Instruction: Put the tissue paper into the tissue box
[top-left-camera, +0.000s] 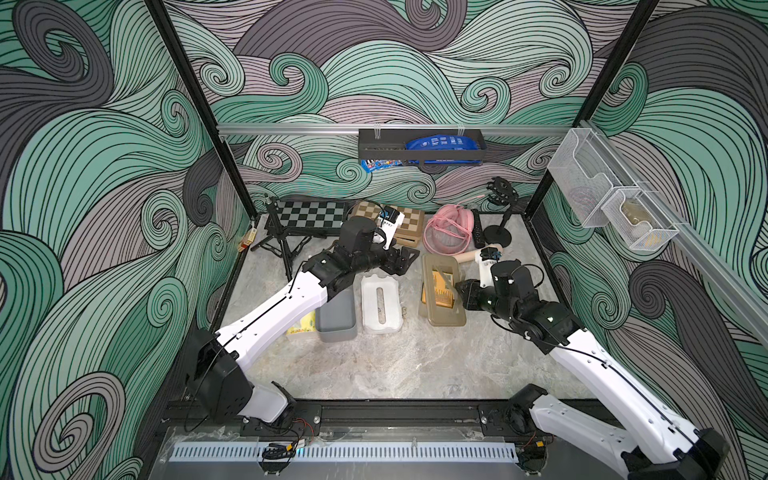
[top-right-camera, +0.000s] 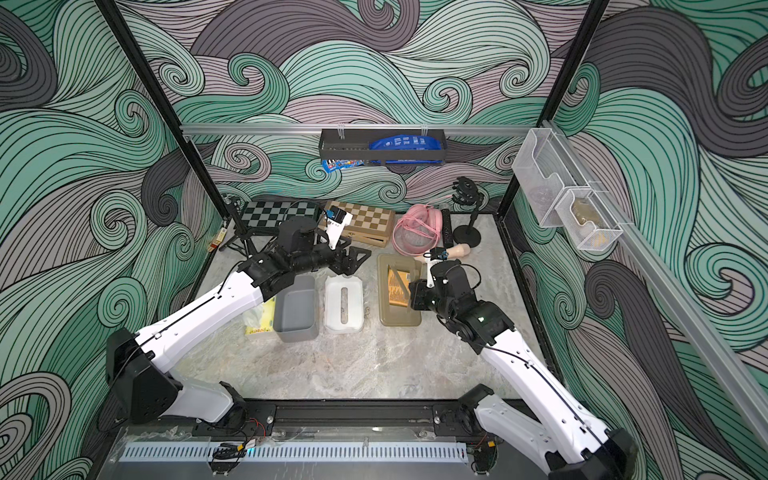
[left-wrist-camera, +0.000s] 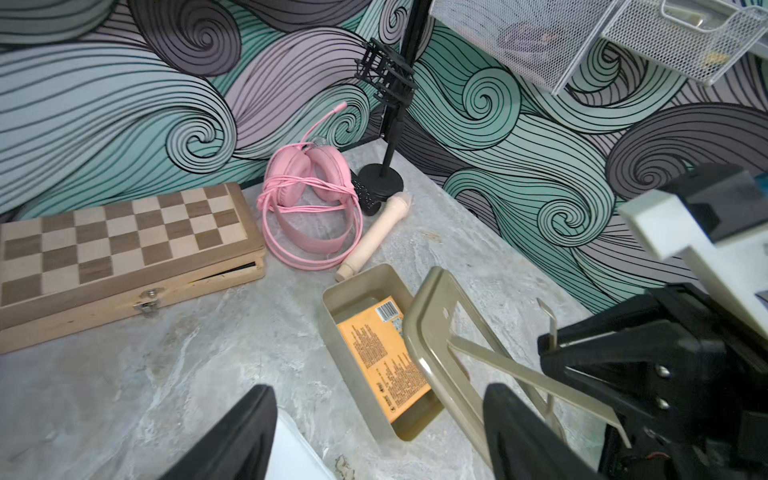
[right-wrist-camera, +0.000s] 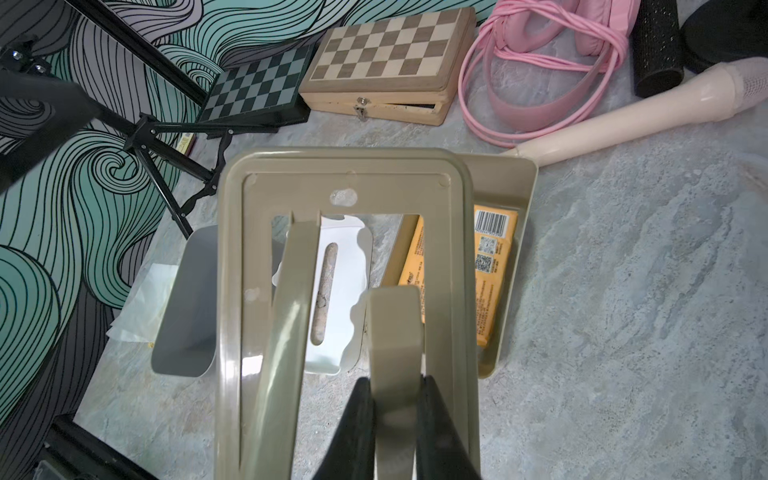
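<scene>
An orange tissue pack (left-wrist-camera: 381, 356) lies inside an olive box (right-wrist-camera: 504, 328). My right gripper is shut on the box's olive lid, which is raised tilted over the box, as the left wrist view shows. Left of the box sits a white slotted cover (top-left-camera: 392, 308). My left gripper is open and empty, held above the table near the white cover and the wooden chess box.
At the back are a wooden chess box (left-wrist-camera: 120, 248), pink headphones (left-wrist-camera: 328, 180), a cream microphone (right-wrist-camera: 632, 120) and a black stand (top-left-camera: 497, 233). A grey bin (top-left-camera: 336, 324) sits at left. The front table is clear.
</scene>
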